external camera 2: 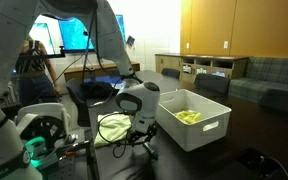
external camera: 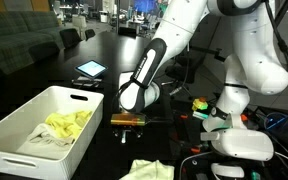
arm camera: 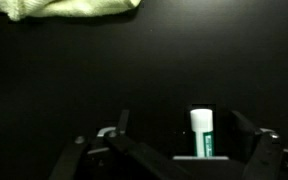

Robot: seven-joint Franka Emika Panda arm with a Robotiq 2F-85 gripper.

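A small white stick with a green lower part [arm camera: 202, 133], perhaps a marker or glue stick, lies on the black table. My gripper is open just above the table, and the stick appears between its fingers in the wrist view, nearer the right one. Whether the fingers touch it cannot be told. Exterior view 1 has the gripper [external camera: 127, 129] low in the middle of the table, to the right of the white box [external camera: 29, 164]. In exterior view 2 the stick [external camera 2: 150, 150] shows dark green close to the fingers.
A pale yellow cloth [external camera: 147, 171] lies flat at the table's near side. The box holds a yellow cloth [external camera: 69, 123] and a whitish cloth [external camera: 46, 136]. Farther back is a tablet-like panel [external camera: 91, 69]. Black cables run along the table right of the gripper.
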